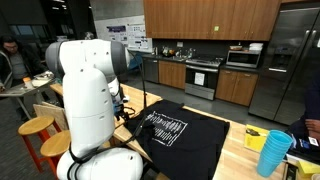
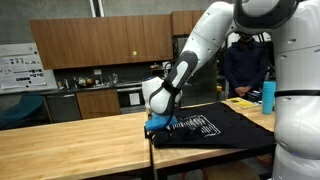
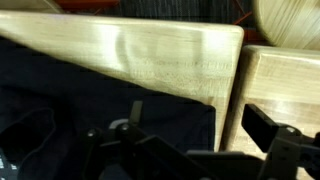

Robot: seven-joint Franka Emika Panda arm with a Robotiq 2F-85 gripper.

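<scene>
A black cloth (image 1: 180,135) with white print in its middle lies spread on the wooden table. In the wrist view, one corner of the cloth (image 3: 195,120) shows below the gripper, near a seam between the table boards. My gripper is open, its two dark fingers wide apart, and nothing is held between them. Exterior view 1 has the gripper (image 1: 122,112) low at the cloth's left side, partly dark against the background. From exterior view 2 the gripper (image 2: 157,126) appears close above the near cloth edge; whether it touches is hard to tell.
Blue cups (image 1: 273,153) stand at the table's right end, near a yellow item (image 1: 256,138). Wooden stools (image 1: 38,125) stand on the floor at the left. Bare tabletop (image 2: 70,138) stretches left of the cloth in exterior view 2. People stand in the background.
</scene>
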